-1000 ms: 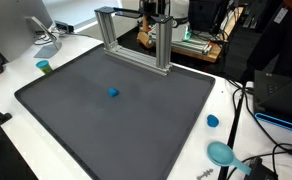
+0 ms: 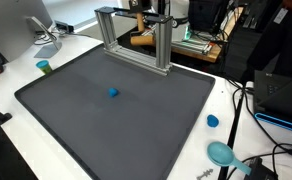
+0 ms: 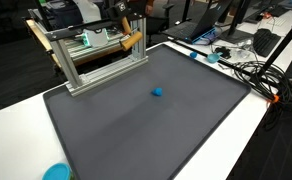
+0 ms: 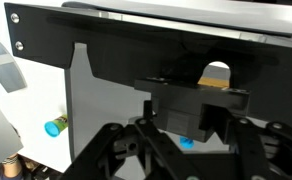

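My gripper fills the lower middle of the wrist view, shut on a dark block-like piece [image 4: 182, 98] just below the notch of a black plate. Whether that piece joins the wooden part is hidden. A light brown wooden cylinder [image 2: 142, 40] hangs by the rack's top in exterior view 1. The same cylinder [image 3: 132, 43] shows at the right end of the rack in exterior view 2. Through the notch, a small patch of orange-brown [image 4: 214, 75] is visible in the wrist view.
The silver-legged rack [image 3: 98, 76] stands at the edge of the grey mat [image 3: 151, 125]. A small blue object [image 2: 113, 92] lies on the otherwise clear mat. Off the mat are a green-and-blue cup [image 2: 44, 67], a blue disc [image 2: 212, 121] and a teal bowl [image 2: 222, 153].
The wooden cylinder hung at a slant before and now lies nearly level by the rack's top. The rack and the things on the table have stayed put.
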